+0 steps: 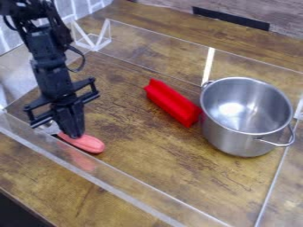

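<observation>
My black gripper [64,127] is low at the left of the table, right over a pink oblong object [85,143] with a pale end under the fingers. The fingertips reach down to that object's left end; they look shut, but whether anything is between them is hidden.
A red oblong block [172,102] lies in the middle, and a steel pot [246,111] with side handles stands at the right. Clear walls border the wooden table [178,182]. A clear plastic corner piece is at the back left.
</observation>
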